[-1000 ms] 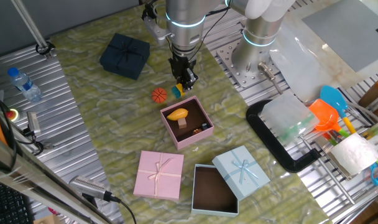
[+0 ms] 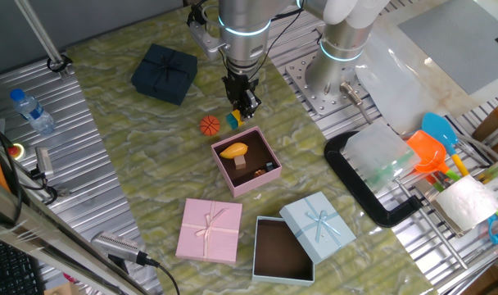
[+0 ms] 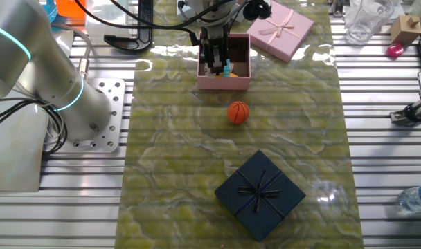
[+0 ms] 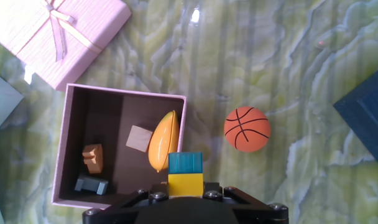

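My gripper is shut on a small block, teal at one end and yellow at the other. In exterior view 1 the gripper holds it above the mat, just beyond the rim of the open pink box. Inside that box lie a yellow-orange fruit, a pale wooden cube, a small brown piece and a dark grey piece. An orange toy basketball rests on the mat beside the box.
A pink lid with a bow lies on the mat. Near it stands an open light blue box, its lid leaning on it. The dark blue box is closed. A black clamp sits along the mat's side.
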